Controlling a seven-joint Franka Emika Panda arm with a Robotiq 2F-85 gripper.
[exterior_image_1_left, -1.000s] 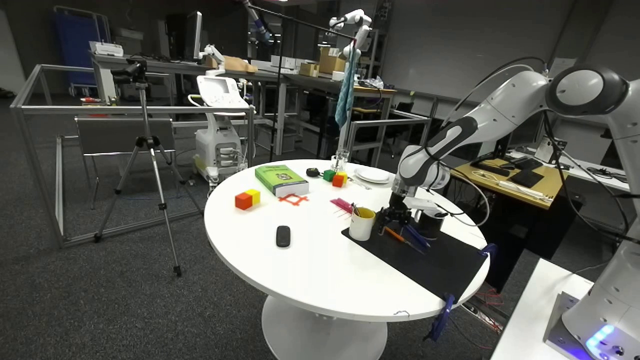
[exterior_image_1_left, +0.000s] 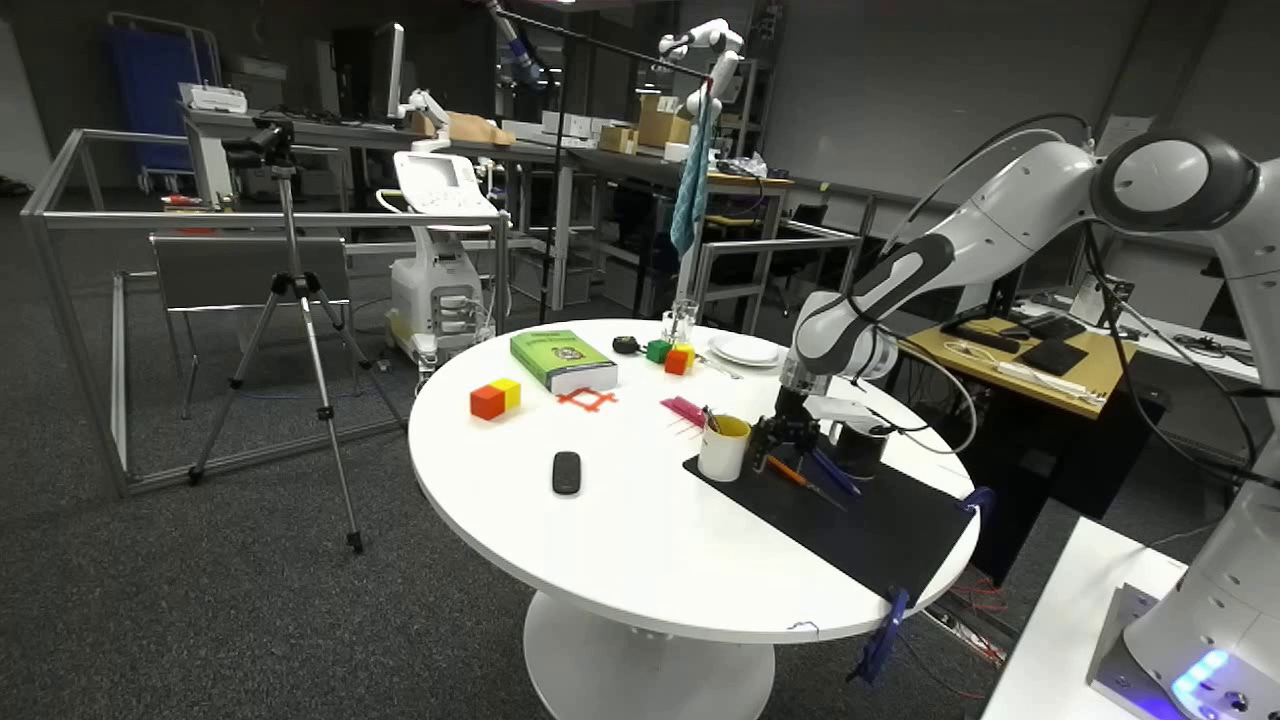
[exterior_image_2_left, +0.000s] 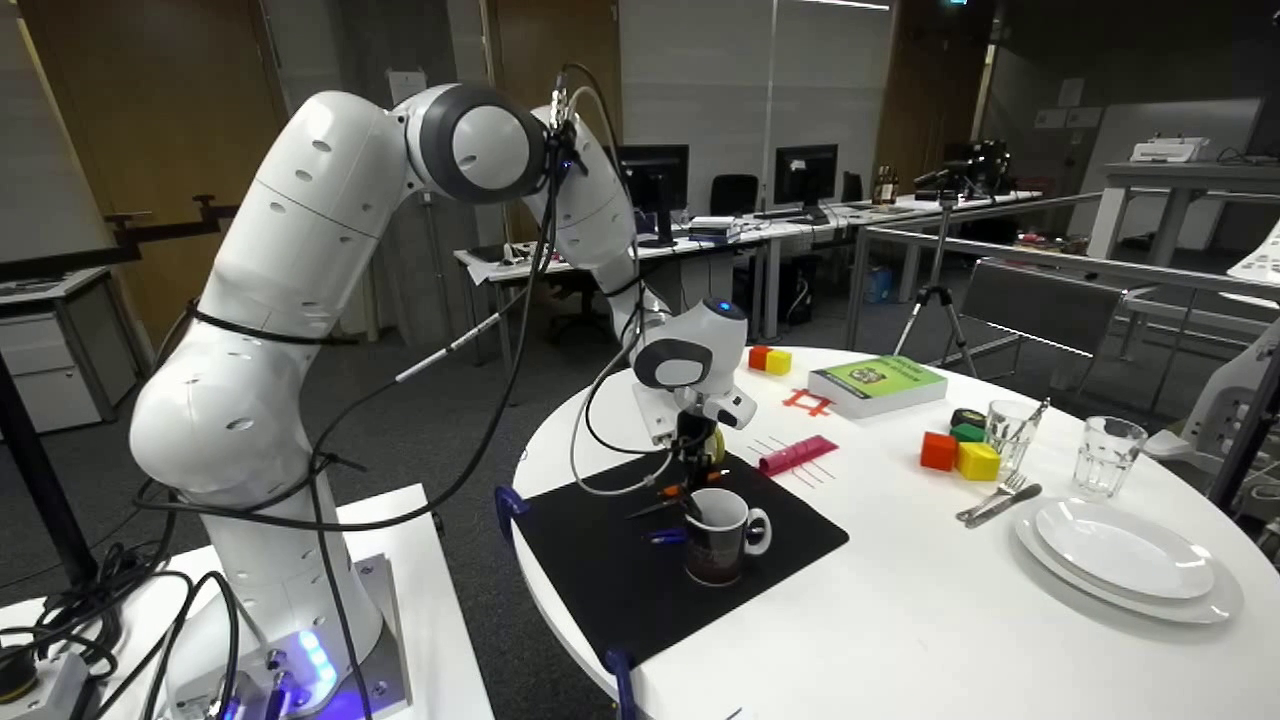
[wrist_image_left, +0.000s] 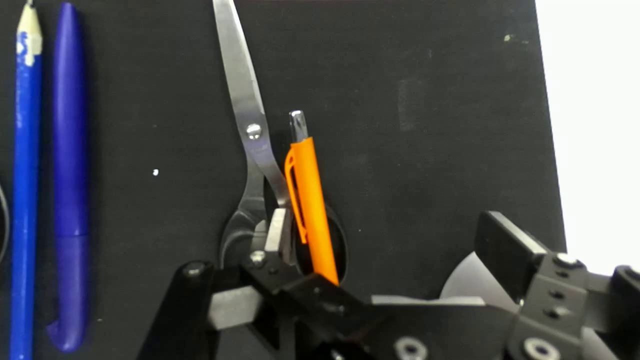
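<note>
My gripper is open low over the black mat (wrist_image_left: 420, 150), with its fingers wide apart and nothing held. In the wrist view, scissors (wrist_image_left: 243, 90) lie with their dark handles partly behind the left finger. An orange pen (wrist_image_left: 315, 204) rests across one handle loop, its lower end hidden by the gripper. To the left lie a purple pen (wrist_image_left: 71, 150) and a blue pencil (wrist_image_left: 27, 150), side by side. A white cup with a yellow inside (exterior_image_1_left: 722, 454) stands beside the gripper, partly under the right finger in the wrist view.
A dark-and-white mug (exterior_image_2_left: 716, 546) holding something stands on the mat's other side. Farther off are a green book (exterior_image_1_left: 564, 360), coloured blocks (exterior_image_1_left: 488, 402), plates (exterior_image_2_left: 1122, 546), glasses (exterior_image_2_left: 1110, 456) and a pink item (exterior_image_2_left: 795, 455). The front white tabletop (exterior_image_1_left: 636, 540) is mostly clear.
</note>
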